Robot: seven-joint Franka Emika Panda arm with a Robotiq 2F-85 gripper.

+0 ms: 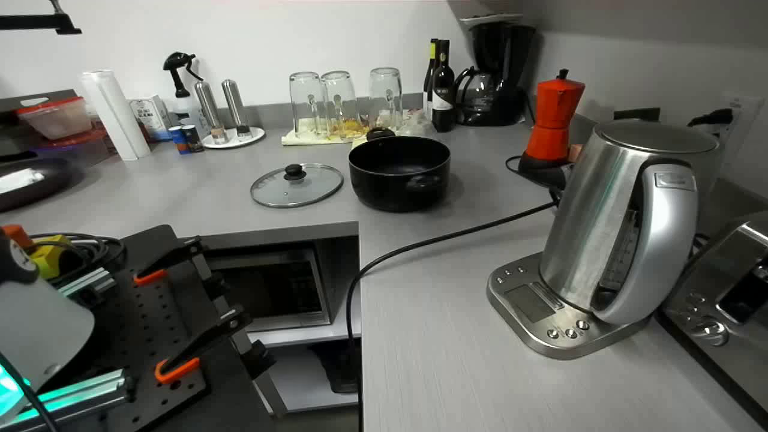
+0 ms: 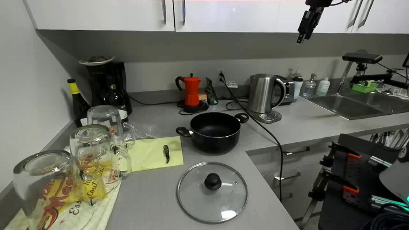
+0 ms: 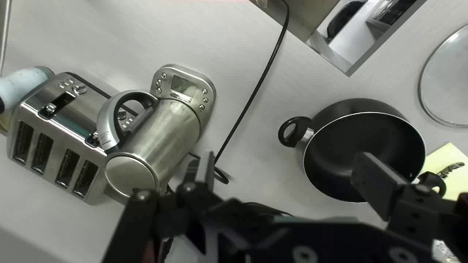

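My gripper is open in the wrist view, its two fingers wide apart and nothing between them. High above the counter, in front of the wall cabinets, the gripper hangs in exterior view 2. Below it stands a black two-handled pot, uncovered, with no contents showing. Its glass lid with a black knob lies flat on the counter beside it. A steel kettle sits on its base near the toaster. One finger overlaps the pot in the wrist view.
A black cable crosses the counter and drops over its edge. An orange moka pot, coffee maker, bottles and upturned glass mugs line the back. A dark object lies on the yellow cloth. Counter in front of the kettle is clear.
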